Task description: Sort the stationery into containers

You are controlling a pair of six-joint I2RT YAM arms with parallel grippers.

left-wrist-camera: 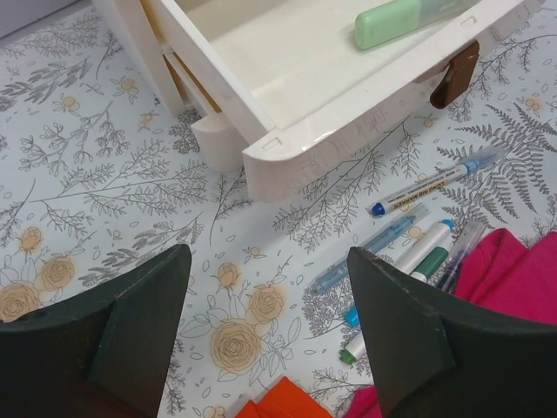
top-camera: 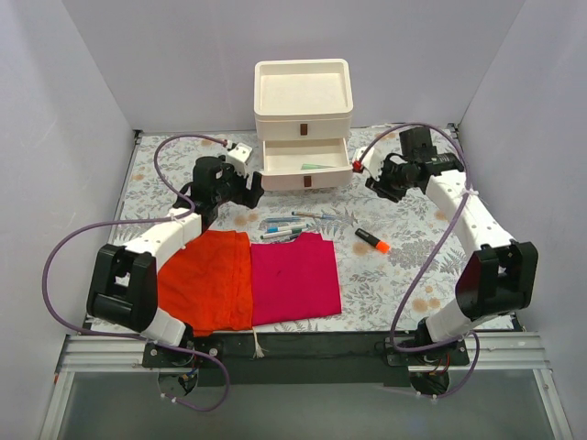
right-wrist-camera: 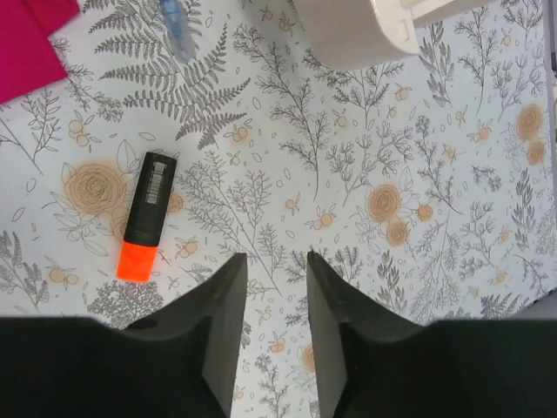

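Note:
A black highlighter with an orange end (top-camera: 371,240) lies on the patterned mat, and also shows left of the fingers in the right wrist view (right-wrist-camera: 148,213). My right gripper is open over bare mat, holding nothing. Several pens and markers lie in front of the drawer: a lettered pen (left-wrist-camera: 426,190), a light blue pen (left-wrist-camera: 374,248), a blue-ended marker (left-wrist-camera: 409,261) and a green-ended marker (left-wrist-camera: 431,261). A pale green-ended item (left-wrist-camera: 405,22) rests in the pulled-out white drawer (top-camera: 284,181). Left of these pens, my left gripper stands open and empty.
A closed white drawer unit (top-camera: 303,92) sits above the pulled-out drawer at the back. An orange cloth (top-camera: 206,284) and a magenta cloth (top-camera: 295,280) cover the front left. The mat's right side holds only the highlighter.

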